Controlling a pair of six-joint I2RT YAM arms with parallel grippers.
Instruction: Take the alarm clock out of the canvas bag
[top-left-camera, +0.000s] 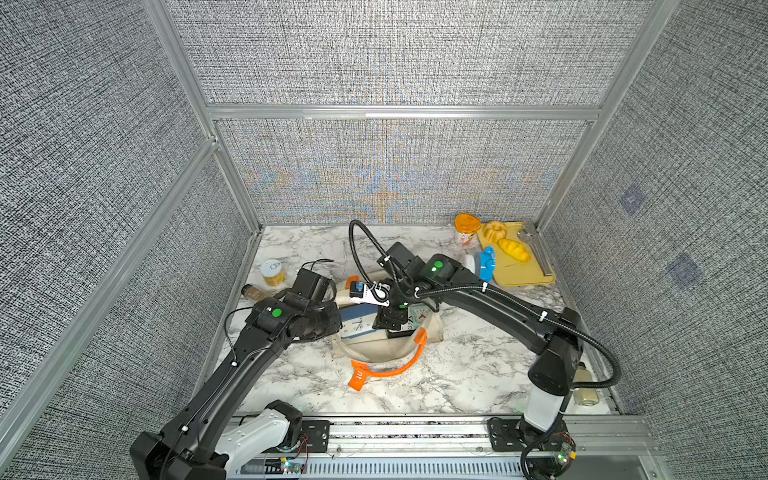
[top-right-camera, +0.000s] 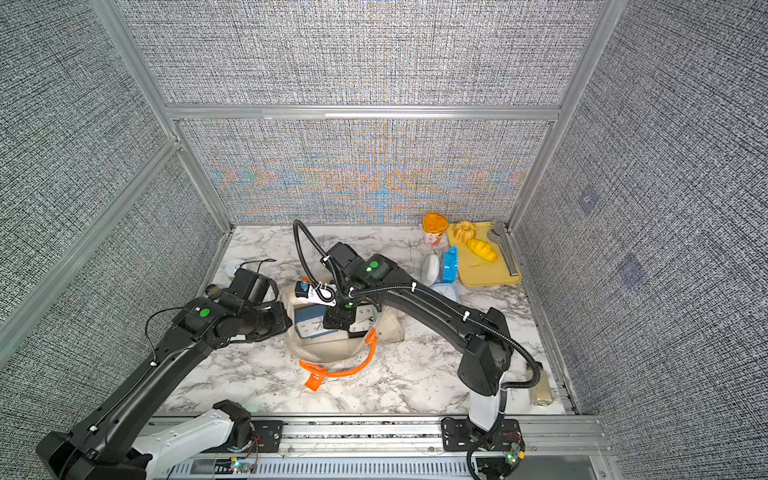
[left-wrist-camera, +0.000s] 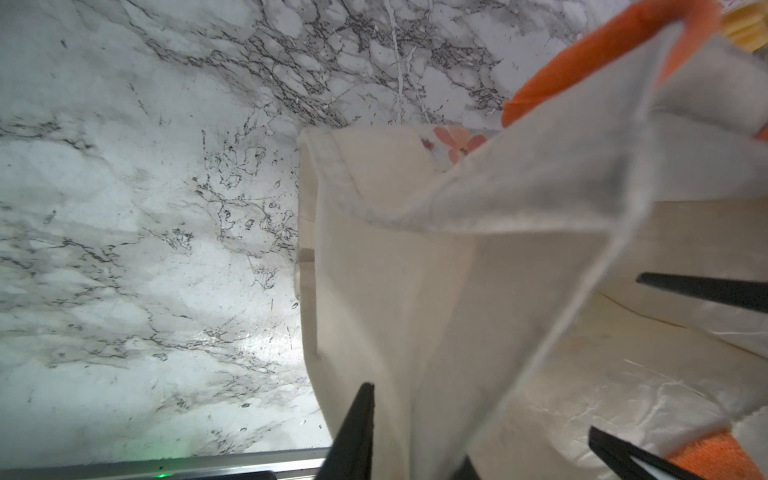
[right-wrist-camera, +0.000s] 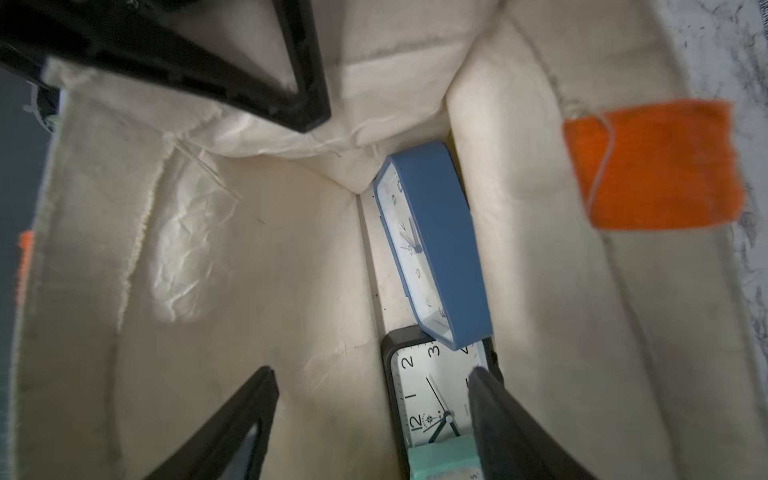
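Note:
The canvas bag (top-left-camera: 376, 349) with orange handles lies open at mid-table. In it lie a blue clock (right-wrist-camera: 444, 240), a black-framed clock (right-wrist-camera: 432, 384) and a mint one (right-wrist-camera: 440, 457) partly seen. My left gripper (top-left-camera: 332, 320) is at the bag's left end; in the left wrist view its fingers are apart around the fabric of the bag's edge, not visibly closed on it. My right gripper is over the bag's interior, open, its fingers either side of the black-framed clock below.
A yellow board (top-left-camera: 524, 272) with food items, an orange cup (top-left-camera: 467, 226) and blue objects (top-left-camera: 485, 264) stand back right. A lidded jar (top-left-camera: 272, 272) is at left, a bottle (top-left-camera: 585, 392) front right. The front table is mostly clear.

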